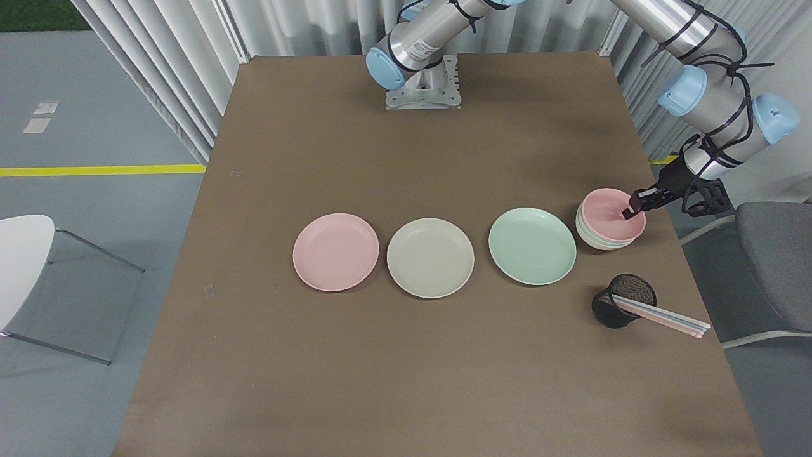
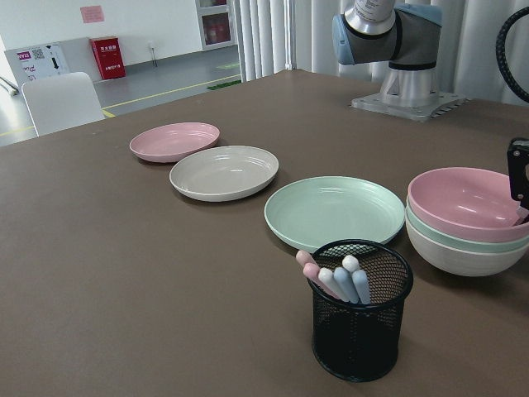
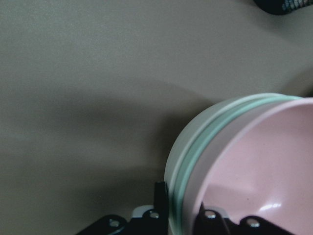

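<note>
A stack of bowls, pink on top (image 1: 606, 212) over mint and white (image 2: 459, 258), stands near the table's right side. My gripper straddles the stack's rim, one finger outside and one inside the pink bowl; whether it is shut tight on the rims I cannot tell. Left of the stack lie a mint plate (image 1: 532, 246), a white plate (image 1: 430, 258) and a pink plate (image 1: 335, 252) in a row.
A black mesh cup (image 1: 613, 312) with several pale utensils stands in front of the bowls. The near and left parts of the brown table (image 1: 411, 365) are clear.
</note>
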